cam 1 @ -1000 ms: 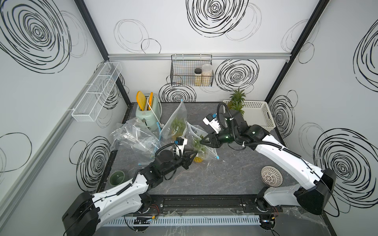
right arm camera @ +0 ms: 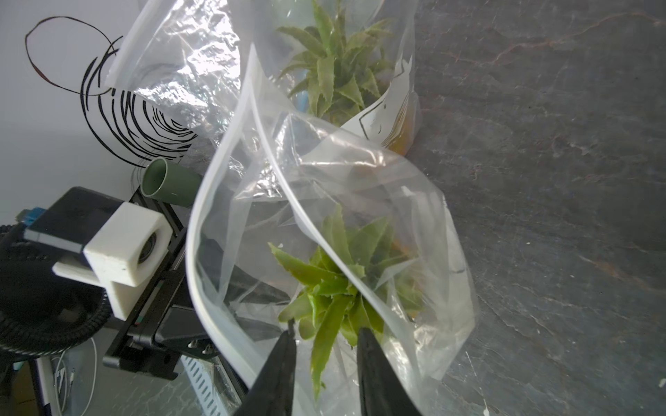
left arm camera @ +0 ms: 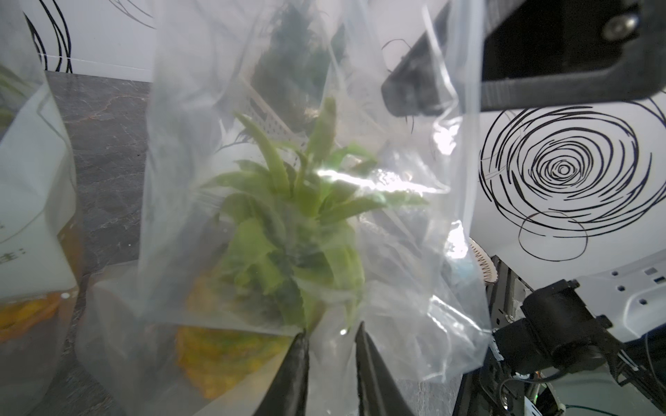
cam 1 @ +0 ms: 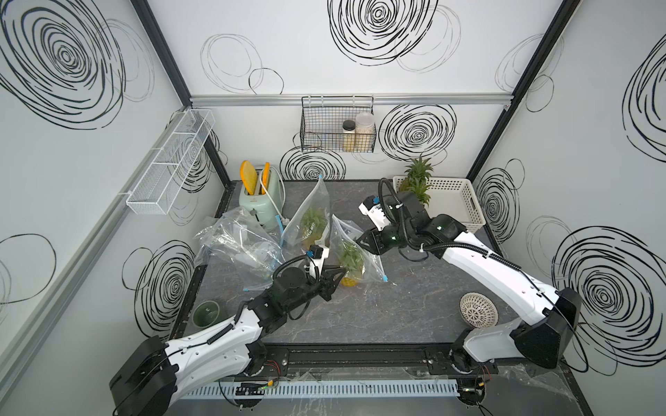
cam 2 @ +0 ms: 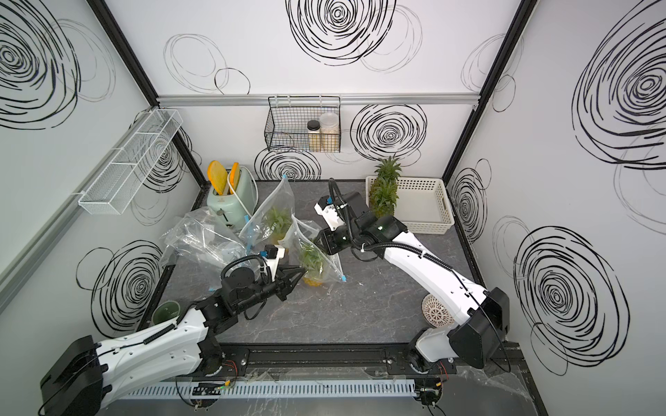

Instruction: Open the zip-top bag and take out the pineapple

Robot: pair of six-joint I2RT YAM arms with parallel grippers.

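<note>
A clear zip top bag (cam 1: pixel 373 269) stands in the middle of the table. In the right wrist view the white edges of its mouth (right arm camera: pixel 196 249) are spread apart. Inside sits a pineapple with green leaves; its yellow body (left arm camera: pixel 232 357) shows low in the left wrist view. My left gripper is at the bag's near left side, its fingers partly open, film showing behind or between them; which is unclear. Above the bag's right side, my right gripper has its fingers parted over the mouth, apart from the pineapple's body.
A second bag with a pineapple (cam 1: pixel 313 223) stands close behind, left. Crumpled clear plastic (cam 1: pixel 239 242) lies before the green toaster (cam 1: pixel 262 208). A white basket (cam 1: pixel 454 201) with pineapples is at back right. The right side of the table is mostly clear.
My right gripper drew slightly away from the bag. The bag shifted slightly. My left arm has barely moved.
</note>
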